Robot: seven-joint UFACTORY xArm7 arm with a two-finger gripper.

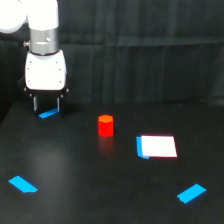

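Observation:
My white gripper [46,101] hangs at the upper left, its fingers pointing down over a blue flat piece [48,113] on the dark table. Whether it is open or holds anything is hard to tell. A red-orange block [105,125] stands near the middle. To its right lies a pink-white square [161,146] on top of a blue piece [140,147].
More blue flat pieces lie at the front left [22,184] and front right [191,193]. The dark table [100,185] is clear across the front middle. A black curtain hangs behind.

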